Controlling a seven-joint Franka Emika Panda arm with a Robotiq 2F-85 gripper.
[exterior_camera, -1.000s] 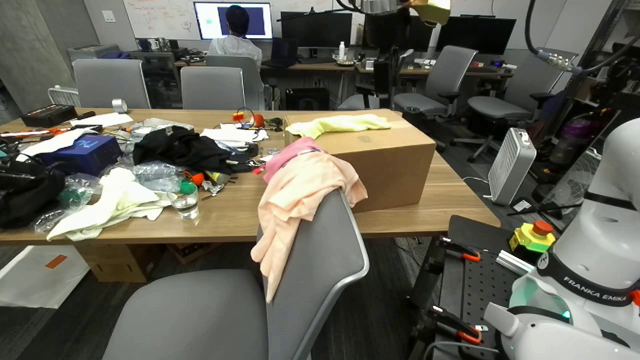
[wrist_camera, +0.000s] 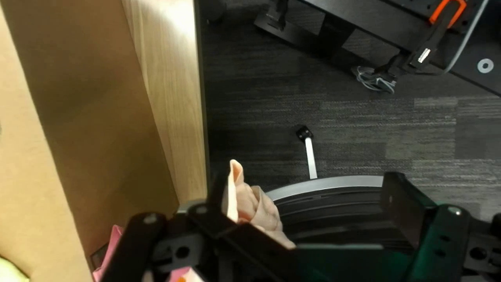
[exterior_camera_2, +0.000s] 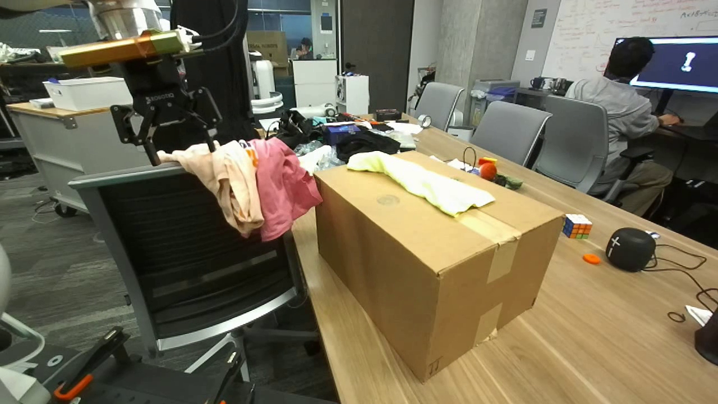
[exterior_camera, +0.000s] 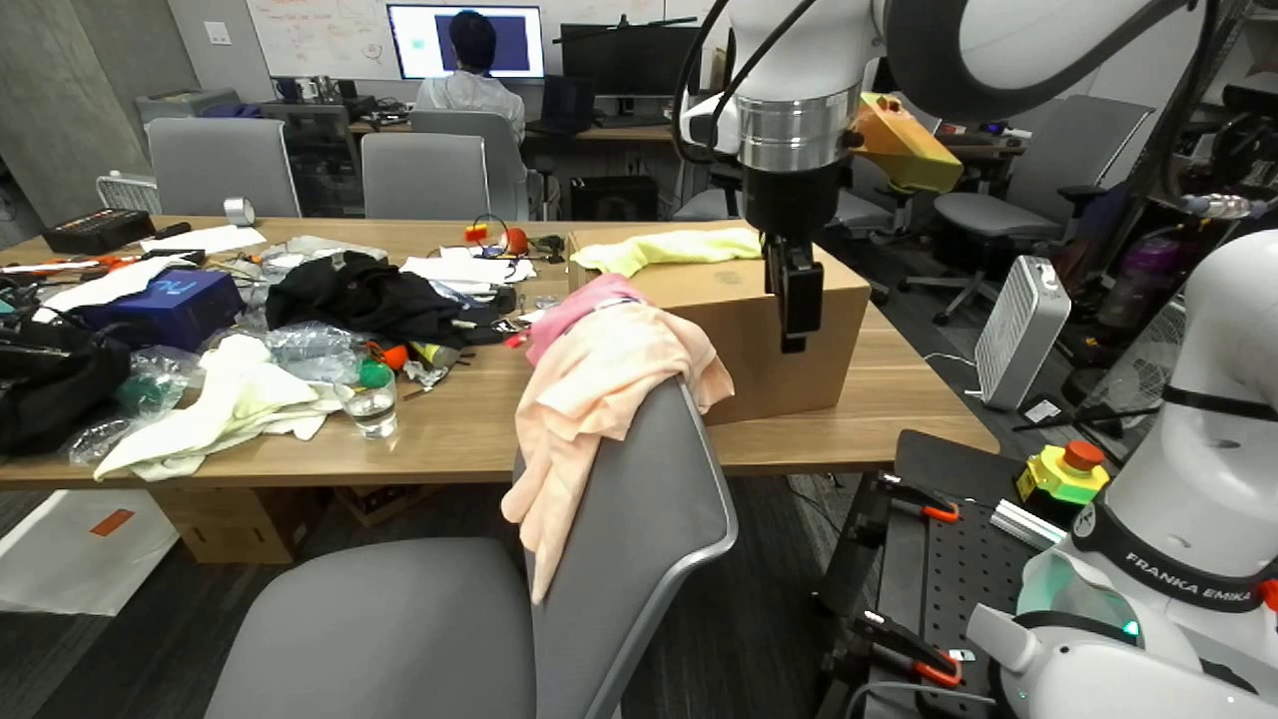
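Observation:
A peach cloth (exterior_camera: 617,371) and a pink cloth (exterior_camera: 583,310) hang over the top of the grey chair's backrest (exterior_camera: 647,491). My gripper (exterior_camera: 797,336) points down, to the right of the chair in exterior view 1, in front of the cardboard box. In exterior view 2 the open gripper (exterior_camera_2: 185,151) overlaps the backrest's top edge and the peach cloth (exterior_camera_2: 225,182). The wrist view shows its fingers (wrist_camera: 406,206) wide apart, with peach cloth (wrist_camera: 258,209) showing beside the left one. Nothing is clasped. A pale yellow cloth (exterior_camera_2: 420,182) lies on the box.
The cardboard box (exterior_camera_2: 377,235) stands on the wooden table (exterior_camera_2: 572,323) close to the chair. Clutter, including a drinking glass (exterior_camera: 373,413) and a blue box (exterior_camera: 168,310), covers the table's left side. Open floor (wrist_camera: 352,131) shows beside the table.
My gripper has come down from higher up, and now stands lower in front of the box. The cloths and the chair look unmoved.

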